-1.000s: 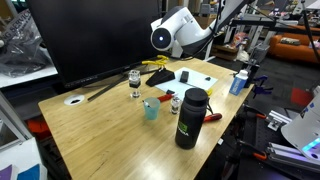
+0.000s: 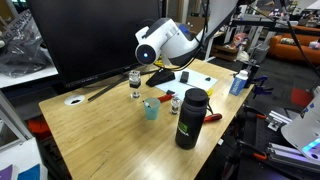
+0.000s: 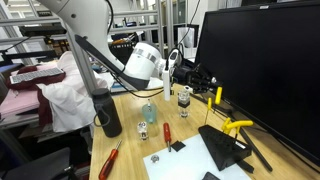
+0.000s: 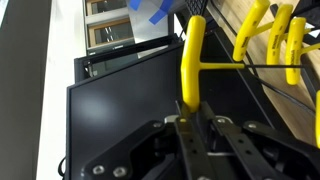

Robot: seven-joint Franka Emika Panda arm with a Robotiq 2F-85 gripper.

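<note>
In the wrist view a yellow T-shaped handle [image 4: 191,62] stands up from my gripper, which is shut on its lower end. A thin dark shaft runs from the handle's side. Exterior view 2 has this yellow handle [image 3: 219,95] in the air beside the gripper [image 3: 213,83], above a black stand [image 3: 225,145]. Other yellow handles [image 3: 236,127] sit in that stand. They also show as yellow handles [image 4: 245,30] at the upper right of the wrist view. Whether the held tool's lower tip is clear of the stand I cannot tell.
A large black monitor [image 3: 258,60] stands close behind the gripper. On the table are a white sheet [image 3: 190,160], a teal cup [image 2: 151,109], a black bottle [image 2: 191,120] and red-handled tools [image 3: 110,163]. The table's left part is clear.
In exterior view 1 the arm has swung left and toward the camera. Its white joint now covers more of the monitor's right part, and the yellow handles near the stand are more hidden.
</note>
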